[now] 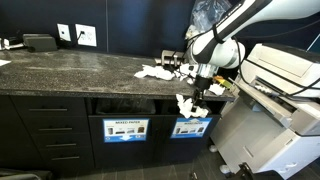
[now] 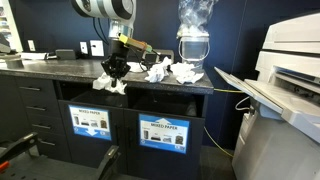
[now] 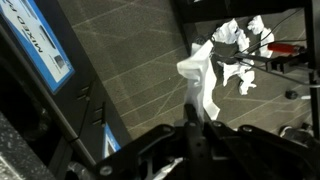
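Observation:
A crumpled white paper [image 1: 191, 107] hangs from my gripper [image 1: 198, 97], in front of the counter and near its front edge. In exterior view 2 the paper [image 2: 111, 84] dangles below the dark fingers, above the open-topped bins. The wrist view has the paper [image 3: 200, 77] stretching out from the fingertips over the dark floor, with the fingers shut on it. Two bins carry blue and white labels; one, a mixed paper label [image 1: 125, 130], is on the left bin, and another label [image 1: 190, 127] on the right one.
More crumpled white papers [image 2: 185, 72] lie on the dark countertop [image 1: 80, 75]. Several white scraps [image 3: 230, 75] are on the floor near the robot's stand. A large white machine [image 1: 265, 130] stands right of the bins.

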